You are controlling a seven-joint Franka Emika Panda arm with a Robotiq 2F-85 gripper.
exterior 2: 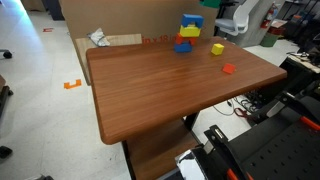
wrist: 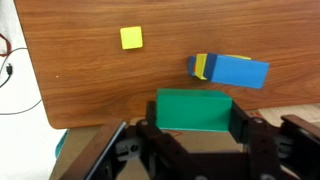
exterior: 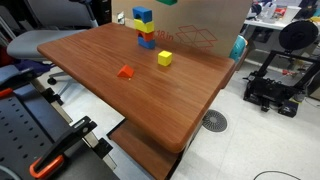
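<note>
A green block (wrist: 193, 106) is clamped in my gripper, one finger at each end of it in the wrist view. In exterior view 1 only a sliver of green block (exterior: 165, 2) shows at the top edge, high above the table; the gripper itself is out of frame there. A stack of blue, yellow and red blocks (exterior: 144, 25) stands upright on the table. From above, its blue top block (wrist: 240, 71) lies ahead and to the right of the held block, apart from it.
On the wooden table (exterior: 185, 95) a yellow cube (exterior: 165, 58) sits near the stack, and a small red piece (exterior: 125, 71) lies closer to the front. A cardboard panel (exterior: 205, 28) stands behind the table. Much of the tabletop is bare.
</note>
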